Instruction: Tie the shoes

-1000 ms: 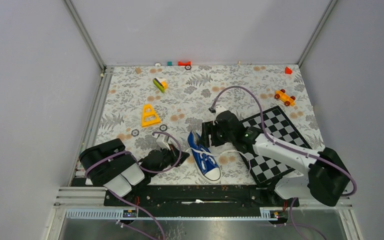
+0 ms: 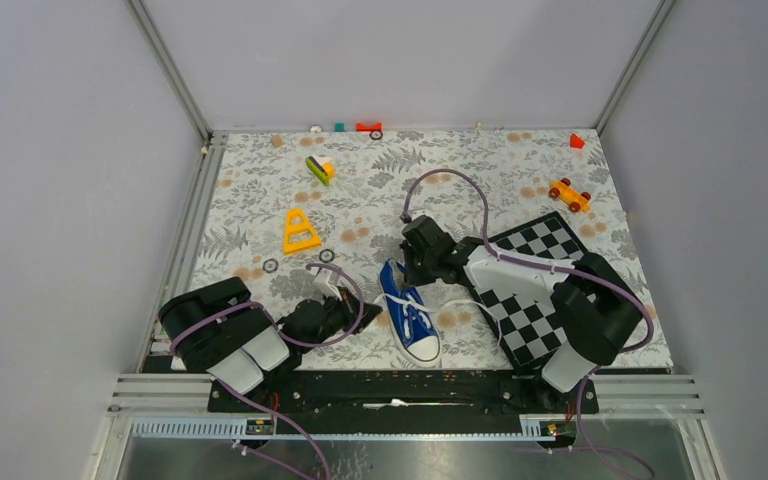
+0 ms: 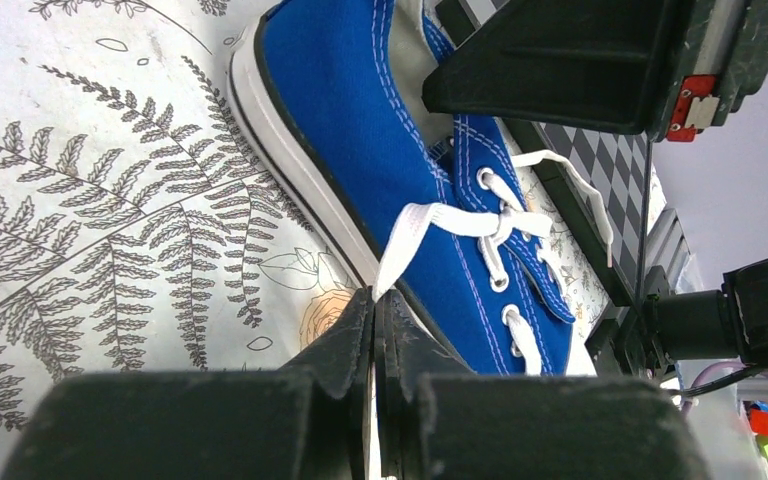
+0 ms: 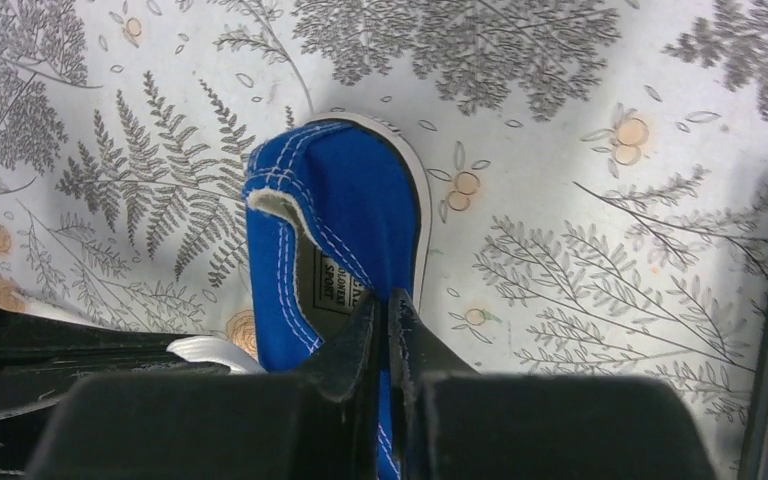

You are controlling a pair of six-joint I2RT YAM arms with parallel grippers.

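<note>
A blue canvas shoe [image 2: 412, 315] with white laces lies on the table, its white toe toward the front edge. A white lace [image 3: 405, 240] runs from the shoe's eyelets into my left gripper, which is shut on it beside the shoe. My right gripper is shut at the shoe's ankle opening. The collar edge [image 4: 343, 250] runs in between its fingertips, where the fabric looks pinched; the fingers cover part of the opening. Another lace end [image 2: 485, 308] trails to the right.
A black-and-white checkered board [image 2: 530, 290] lies right of the shoe, beneath the right arm. A yellow frame-shaped toy [image 2: 300, 230] and small rings are left. A yellow toy car [image 2: 570, 195] sits at far right. The table's back middle is clear.
My right gripper has moved left onto the shoe's opening, and its spread fingers have shut. The shoe's heel end has shifted slightly to the right. The left arm has stayed still.
</note>
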